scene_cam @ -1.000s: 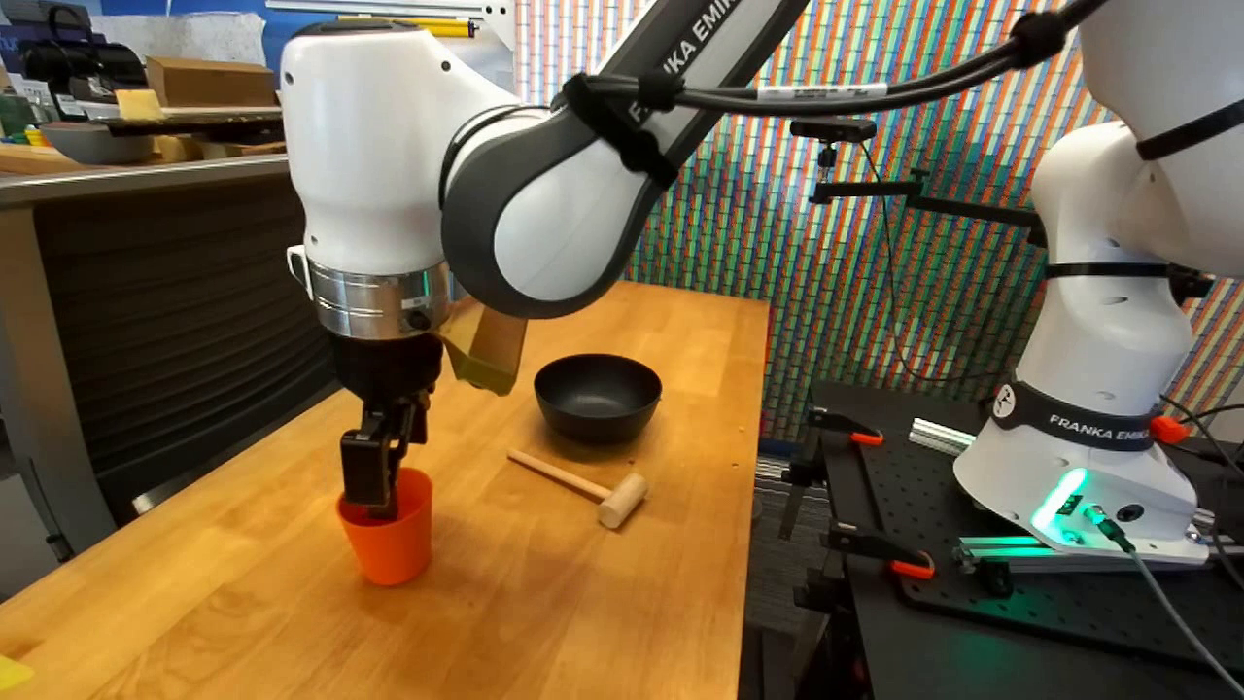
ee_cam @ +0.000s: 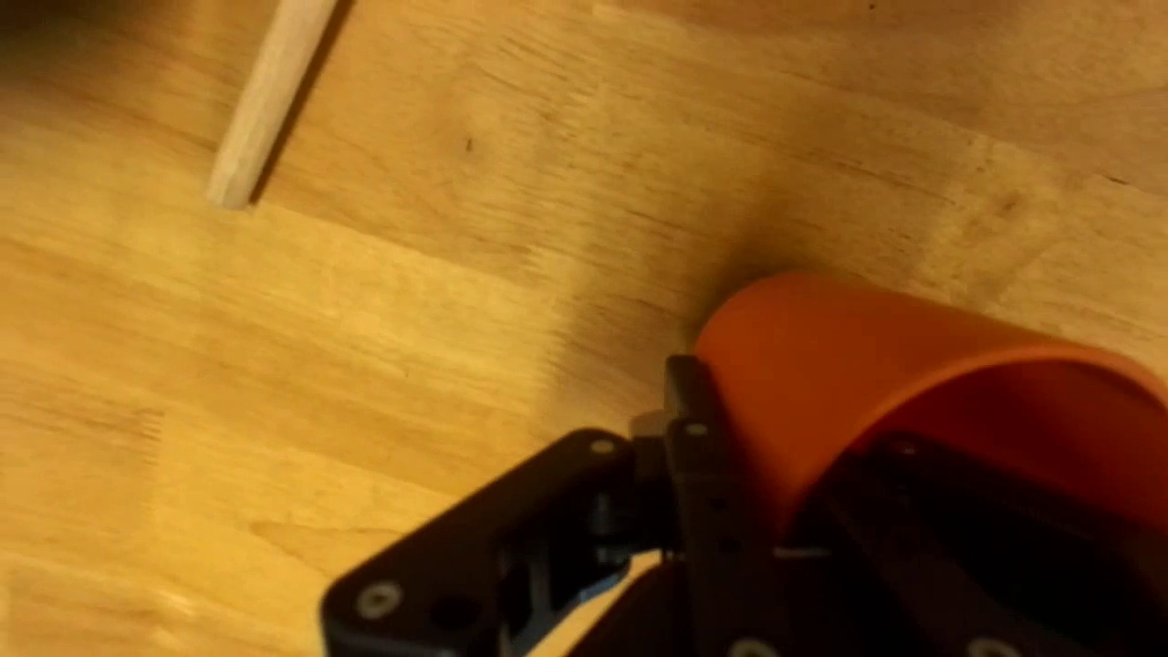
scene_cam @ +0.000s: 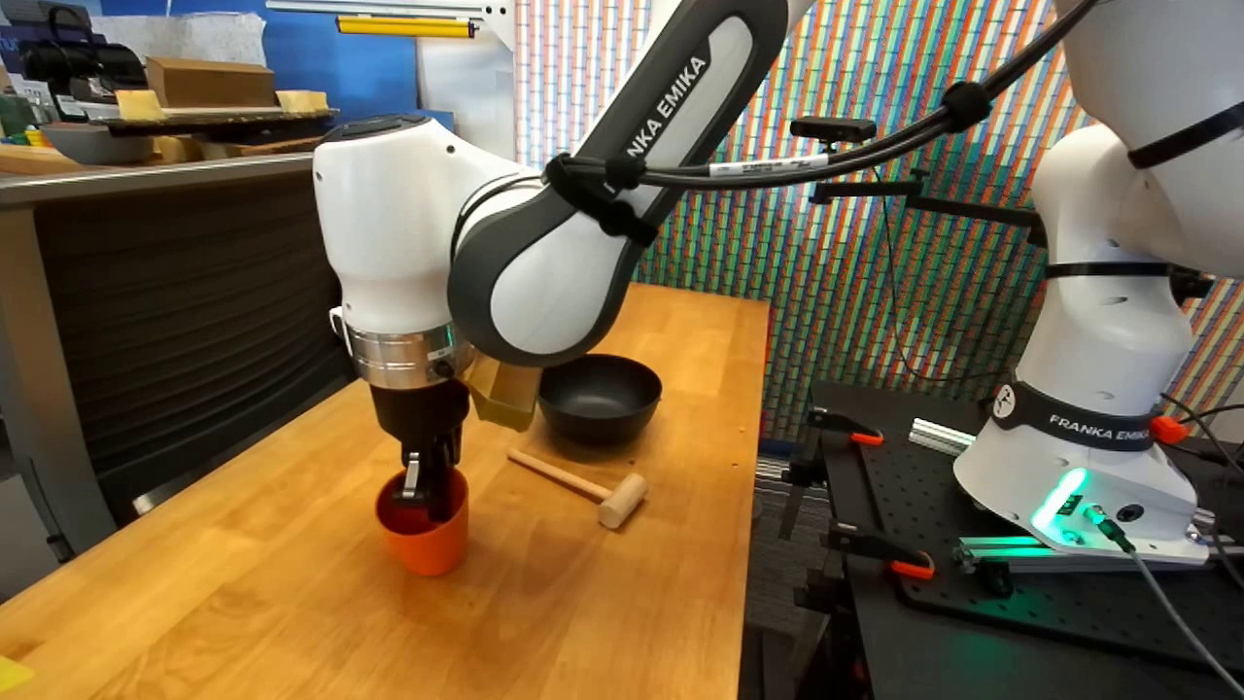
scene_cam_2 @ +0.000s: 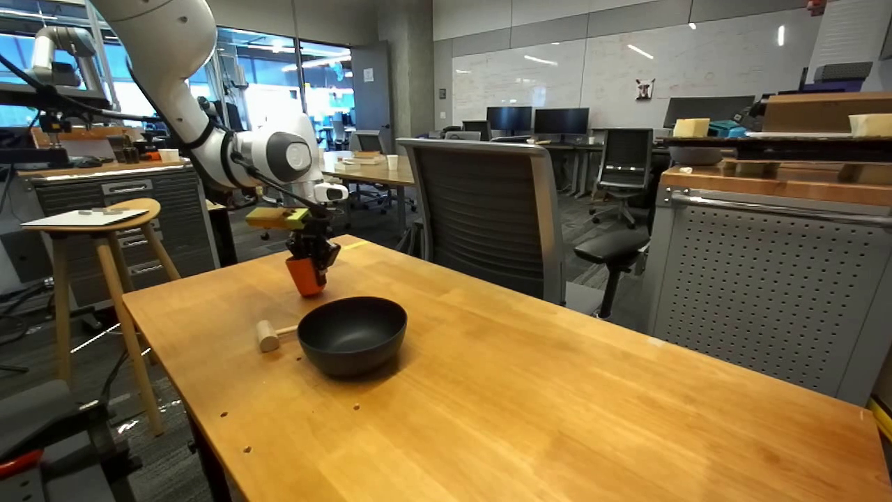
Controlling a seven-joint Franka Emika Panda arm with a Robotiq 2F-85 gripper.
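An orange cup (scene_cam: 428, 550) is near the middle of the wooden table in the first exterior view, below the arm. My gripper is shut on the cup's wall. One dark finger (ee_cam: 692, 427) lies against its outside, and the other reaches inside past the rim. In the second exterior view the orange cup (scene_cam_2: 302, 277) leans a little; whether its base touches the table is hard to tell. A wooden mallet (scene_cam: 621, 502) lies on the table beside the cup, and behind the mallet sits a black bowl (scene_cam: 600, 402), with nothing visible inside.
The wooden table (scene_cam_2: 585, 401) has wide clear room beyond the bowl. An office chair (scene_cam_2: 489, 217) stands close along one long edge. In the wrist view only the mallet's handle (ee_cam: 268, 104) shows, apart from the cup.
My gripper has come lower and moved right in the first exterior view, turning somewhat. The orange cup has shifted right with it, nearer the mallet. Mallet and bowl have stayed put.
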